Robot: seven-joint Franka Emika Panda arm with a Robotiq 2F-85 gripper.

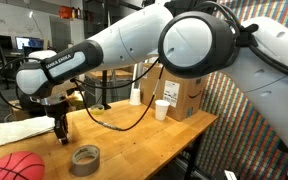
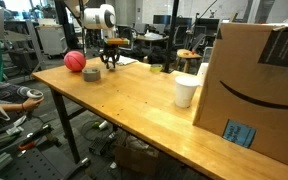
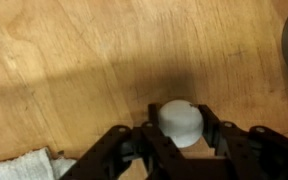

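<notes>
In the wrist view a round, pale white object sits between the fingertips of my gripper, which is shut on it. Its far end and underside are hidden, so I cannot tell what it is in full. The gripper points down close over the wooden table in exterior view 1. Exterior view 2 shows it small, at the table's far end. Whether the object touches the wood I cannot tell.
Near the gripper are a grey tape roll, a red ball and a white cloth. A white cup and a large cardboard box stand at the other end. The table's middle is bare.
</notes>
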